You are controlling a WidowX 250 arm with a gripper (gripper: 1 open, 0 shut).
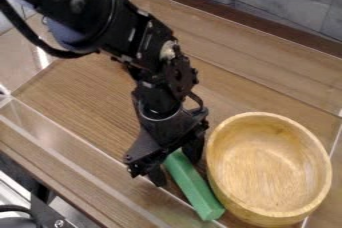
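Note:
My black gripper [171, 160] is low over the front of the wooden table [74, 102], its fingers around or just above the upper end of a green bar [198, 192]. Whether the fingers grip the bar is unclear. The bar lies diagonally beside a large tan bowl [269, 168].
The bowl fills the front right, close against the gripper's right side. The table's front edge runs along the lower left. A tiled wall [267, 22] stands behind, and the back right of the tabletop is clear. My arm hides the back left.

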